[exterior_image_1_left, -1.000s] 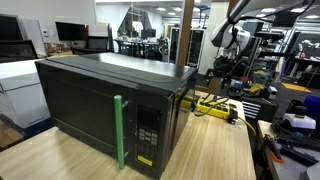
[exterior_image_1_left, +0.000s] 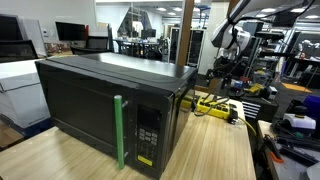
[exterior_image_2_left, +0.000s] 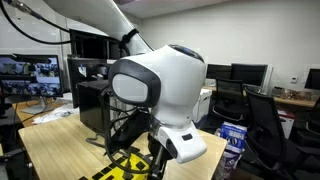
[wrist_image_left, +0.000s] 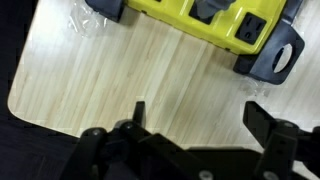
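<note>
My gripper is open in the wrist view, its two dark fingers wide apart at the lower edge. Only bare wooden table shows between the fingertips. In exterior view 1 a black microwave (exterior_image_1_left: 100, 108) with a green handle (exterior_image_1_left: 119, 130) stands on the table, its door shut. Far from it, at the right, my gripper (exterior_image_1_left: 218, 72) hangs over the table's far end. A yellow-and-black piece (wrist_image_left: 225, 18) lies ahead of the fingers, apart from them. Seen from exterior view 2, the white arm hides much of the gripper and table.
The wooden table (exterior_image_1_left: 205, 140) holds a yellow power strip beside the microwave. Black cables and a dark adapter (exterior_image_1_left: 233, 115) lie near the yellow piece (exterior_image_1_left: 212, 105). In the wrist view, a table edge (wrist_image_left: 45, 127) runs along the lower left. Office chairs (exterior_image_2_left: 270, 125) stand behind the table.
</note>
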